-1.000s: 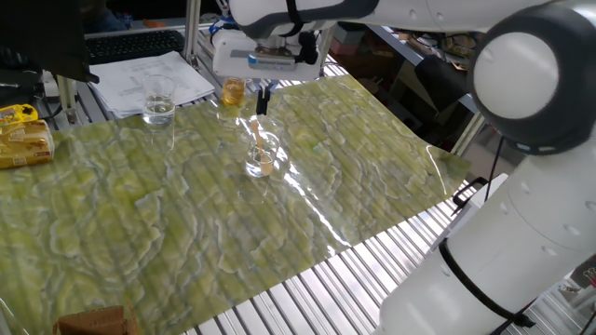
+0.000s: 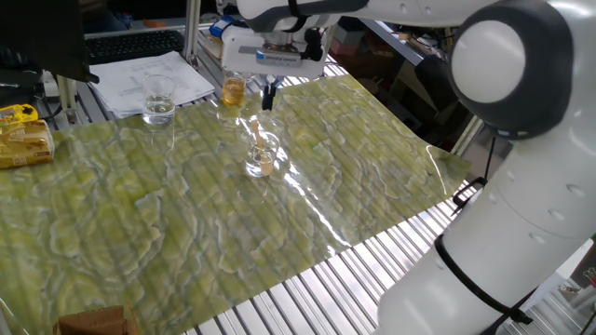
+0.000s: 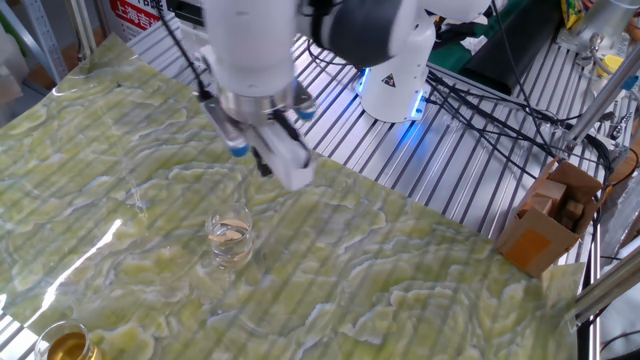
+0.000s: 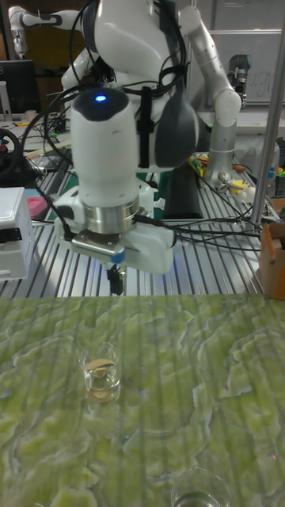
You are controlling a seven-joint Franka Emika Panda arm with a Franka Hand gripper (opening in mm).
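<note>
My gripper (image 2: 268,106) hangs above the far part of the green marbled sheet, its dark fingers pointing down and close together. Whether they are parted or shut is unclear, and no object shows between them. Nearer the middle of the sheet stands a clear glass (image 2: 260,167) with a wooden stick leaning in it; it is also the glass (image 3: 230,236) in exterior view 2, apart from the gripper. Behind it is a glass of amber liquid (image 2: 234,90). To the left is a clear glass (image 2: 159,115) partly filled with colourless liquid.
A gold package (image 2: 25,144) lies at the left edge, and papers (image 2: 140,84) lie behind the sheet. An open cardboard box (image 3: 545,222) stands at a corner in exterior view 2. Much of the sheet's front (image 2: 112,233) is bare.
In exterior view 1 my gripper has shifted a little to the right and slightly up, while the elbow has moved left. The glasses have stayed where they were.
</note>
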